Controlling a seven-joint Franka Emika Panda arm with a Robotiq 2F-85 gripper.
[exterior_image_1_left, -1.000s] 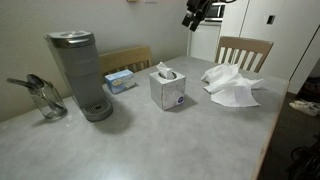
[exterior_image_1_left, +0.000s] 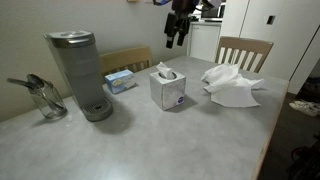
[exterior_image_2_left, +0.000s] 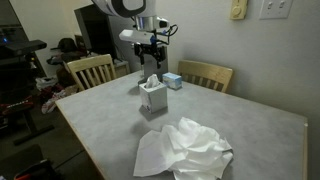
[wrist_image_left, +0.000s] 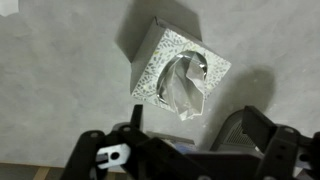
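A grey-white tissue box (exterior_image_1_left: 168, 91) stands upright on the table, a white tissue (wrist_image_left: 184, 88) poking out of its oval opening. Above and behind it in exterior view 1 hangs my gripper (exterior_image_1_left: 175, 44), its two dark fingers apart and nothing between them. In the wrist view the box (wrist_image_left: 152, 70) lies beyond the open fingers (wrist_image_left: 257, 124), clear of them. Crumpled white tissues (exterior_image_2_left: 184, 150) are spread on the table to one side of the box.
A tall grey coffee machine (exterior_image_1_left: 82, 75) and a glass holding utensils (exterior_image_1_left: 47, 100) stand to the left in exterior view 1. Behind is a small blue box (exterior_image_1_left: 120, 81). Wooden chairs (exterior_image_2_left: 205, 77) line the table. The table's front (exterior_image_1_left: 150, 150) is bare.
My gripper has come lower and moved left in exterior view 1, closer to the tissue box. The box and the spread tissues have stayed in place.
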